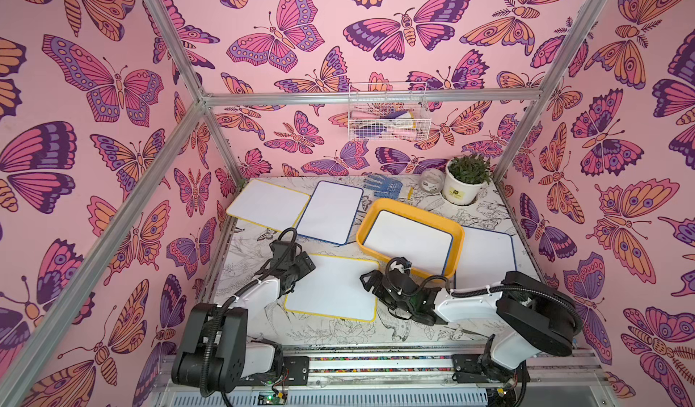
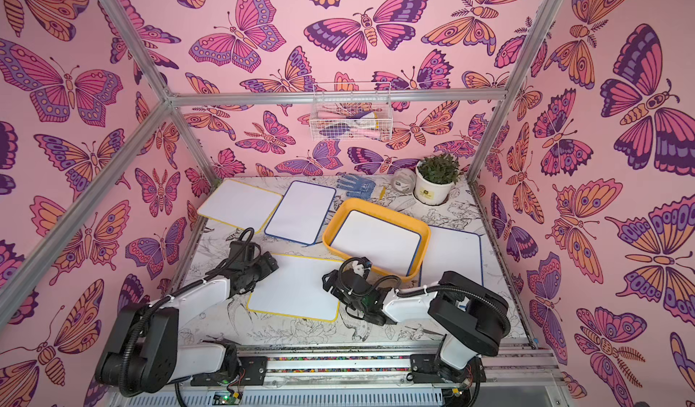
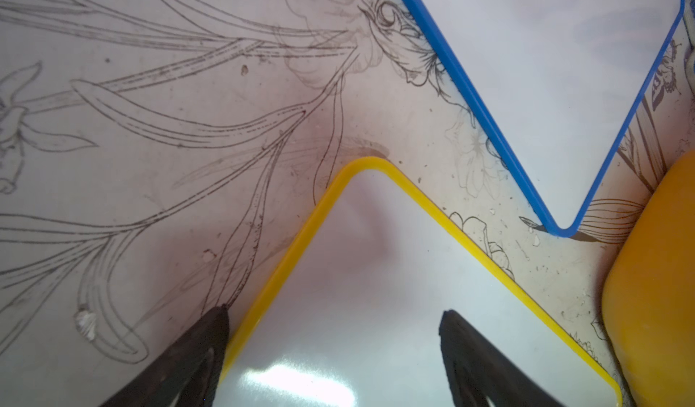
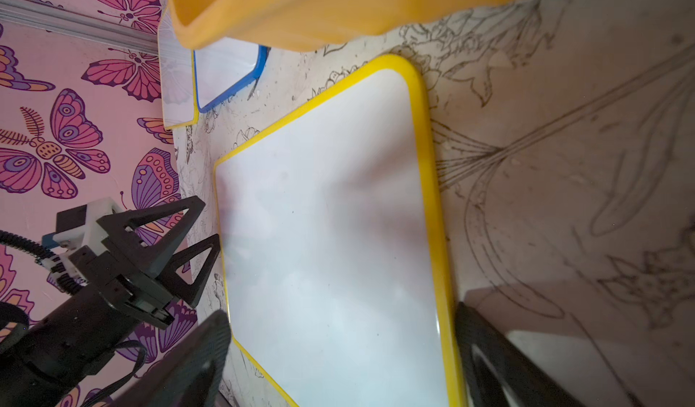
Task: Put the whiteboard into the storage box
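A yellow-edged whiteboard (image 1: 333,287) lies flat on the table between my two arms. Behind it to the right sits the yellow storage box (image 1: 365,251), with a blue-edged whiteboard (image 1: 409,240) inside. My left gripper is open at the board's left edge, one finger (image 3: 188,356) just outside the yellow rim and the other above the white face. At the right edge my right gripper is open too, its fingers (image 4: 492,356) on either side of the rim. Neither holds anything.
Another yellow-edged board (image 1: 268,204) and a blue-edged board (image 1: 331,211) lie at the back left. A further blue-edged board (image 1: 485,255) is right of the box. Behind are a blue glove (image 1: 382,185) and a potted plant (image 1: 464,179).
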